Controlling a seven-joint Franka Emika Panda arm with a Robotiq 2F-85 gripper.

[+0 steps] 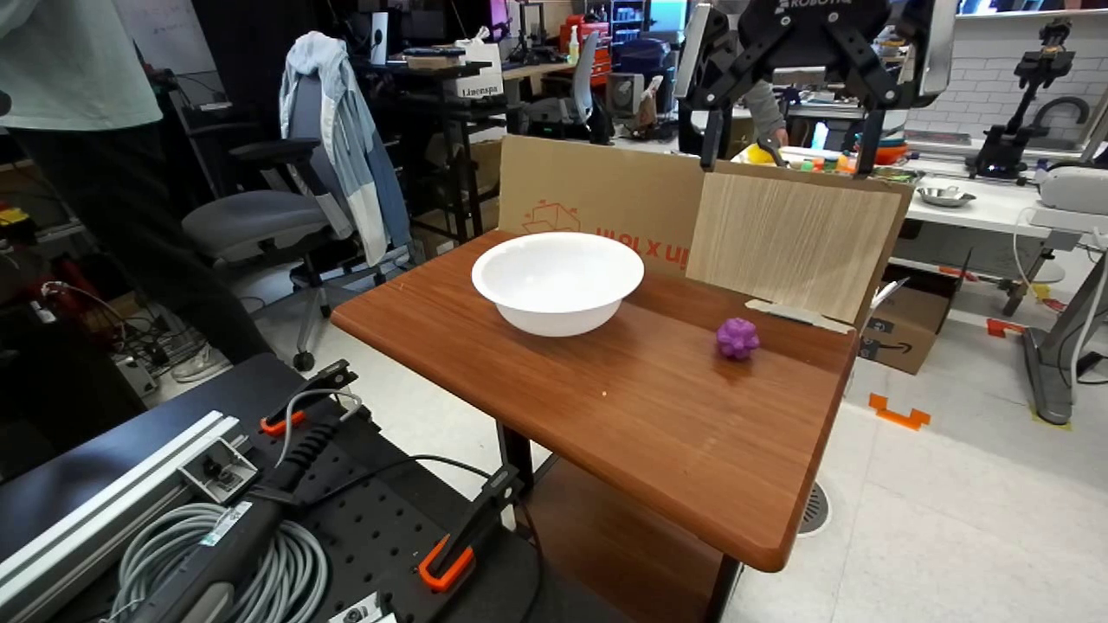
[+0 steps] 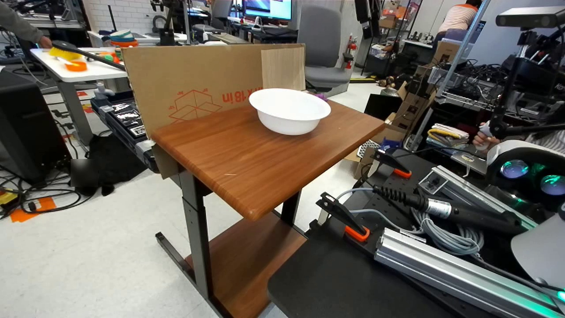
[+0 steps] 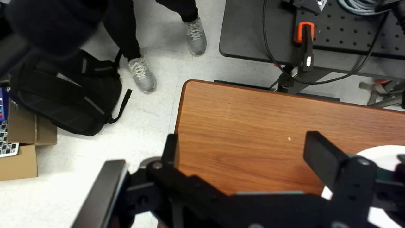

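Note:
High over the far right part of the brown table (image 1: 623,405), my gripper (image 1: 789,166) stands open, its fingers wide apart with nothing between them. A purple toy bunch of grapes rests on the table toward the right, below the gripper and clear of it. To its left is a white bowl (image 1: 557,280), which looks empty. In the wrist view the gripper spreads over bare tabletop, and the bowl (image 3: 383,155) shows partly behind the finger on the right. The toy bunch of grapes is out of sight there. Only a sliver of the toy bunch of grapes shows behind the bowl in exterior view 2.
A cardboard panel (image 1: 602,197) stands along the table's back edge, with a wood-grain board (image 1: 795,244) against it. The front of the tabletop is clear. A black bench (image 1: 405,540) with clamps and cables lies before the table.

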